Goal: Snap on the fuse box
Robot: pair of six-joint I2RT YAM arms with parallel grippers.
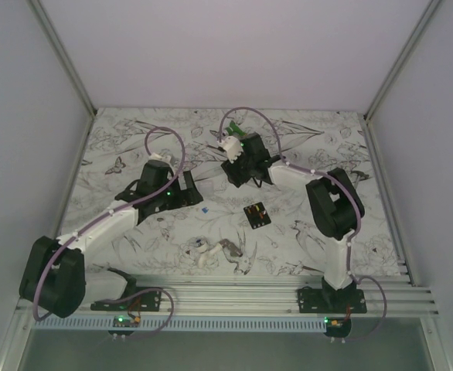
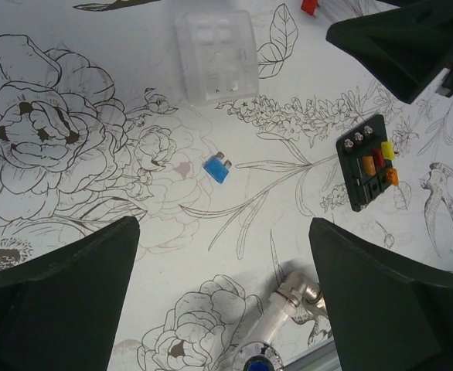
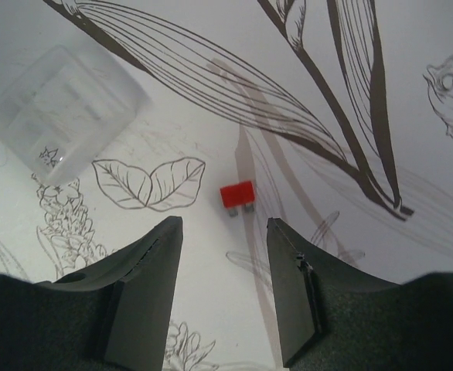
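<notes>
The black fuse box (image 1: 257, 216) lies right of middle on the patterned table, holding several coloured fuses (image 2: 379, 159). A loose blue fuse (image 2: 217, 169) lies left of it, and a red fuse (image 3: 236, 195) lies just beyond my right gripper, whose fingers stand open and empty. My left gripper is open above the table near the blue fuse, nothing between its fingers.
A clear plastic container (image 2: 217, 58) sits behind the blue fuse. A metal pipe fitting (image 1: 216, 253) lies at the front middle. A green object (image 1: 236, 129) is at the back.
</notes>
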